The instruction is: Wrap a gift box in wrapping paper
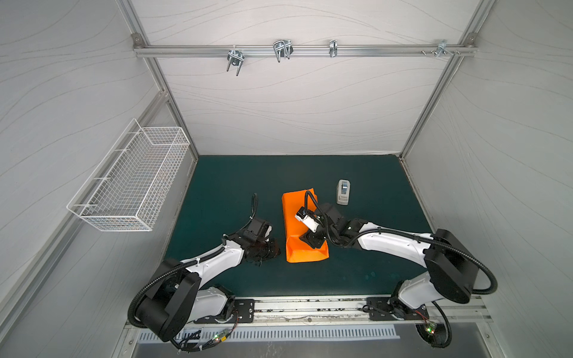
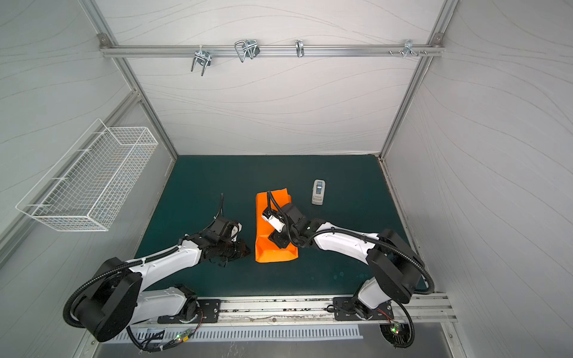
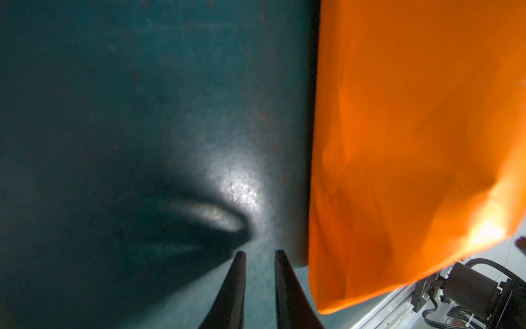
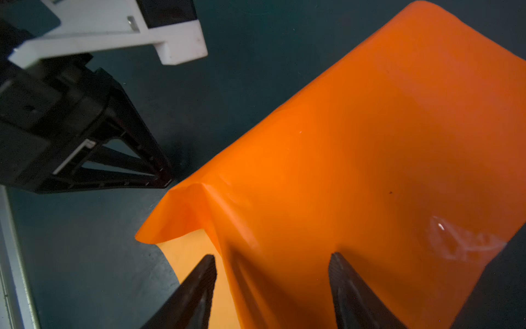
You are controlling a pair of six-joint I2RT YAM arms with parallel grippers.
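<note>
The orange wrapping paper (image 1: 293, 208) lies folded as a long bundle in the middle of the table; whether the box is inside cannot be seen. In the right wrist view, a loose flap (image 4: 175, 213) sticks out at one end, with a paler inner layer below it. My right gripper hangs over this end with its fingers apart and nothing visible held. My left gripper is low at the paper's left side, its fingertips close together but slightly apart; I cannot see anything between them in the left wrist view.
A white dispenser-like object (image 1: 343, 192) lies behind and right of the paper. A wire basket (image 1: 128, 179) hangs on the left wall. The table's back left is clear.
</note>
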